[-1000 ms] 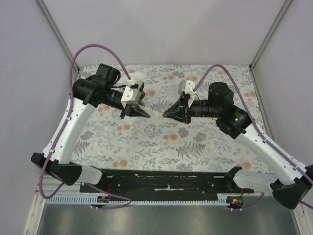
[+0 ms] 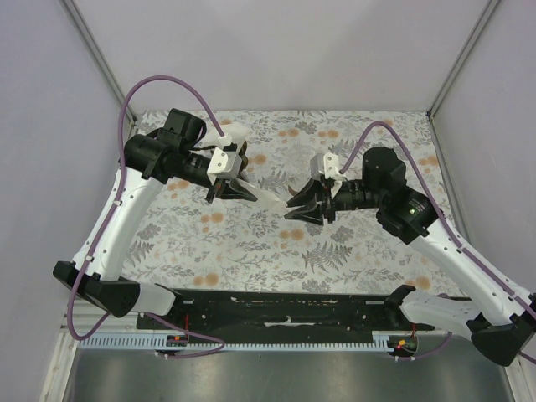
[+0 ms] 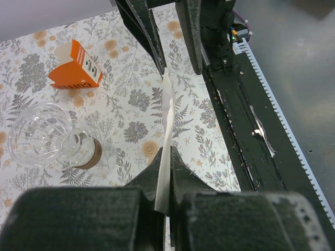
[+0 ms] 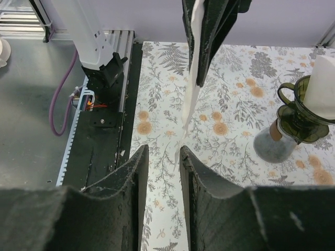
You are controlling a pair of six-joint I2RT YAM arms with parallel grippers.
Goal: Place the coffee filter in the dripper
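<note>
A white paper filter (image 2: 266, 195) (image 3: 168, 120) (image 4: 190, 94) stretches between the grippers, seen nearly edge-on in both wrist views. My left gripper (image 2: 241, 189) is shut on it. My right gripper (image 2: 303, 208) is open at the filter's other end, whose tip shows by its fingers. A dark green dripper (image 4: 300, 117) stands on a glass vessel (image 4: 269, 146) in the right wrist view, with white paper in or behind its top; in the top view it is mostly hidden behind the left arm.
An orange coffee box (image 3: 76, 70) and a clear glass vessel (image 3: 39, 133) stand on the floral mat. The mat's front middle (image 2: 268, 255) is clear; a dark rail (image 2: 285, 310) runs along its front edge.
My right gripper has moved slightly to the right and toward the front, and its fingers now look open beside the filter's end. The left arm is unchanged.
</note>
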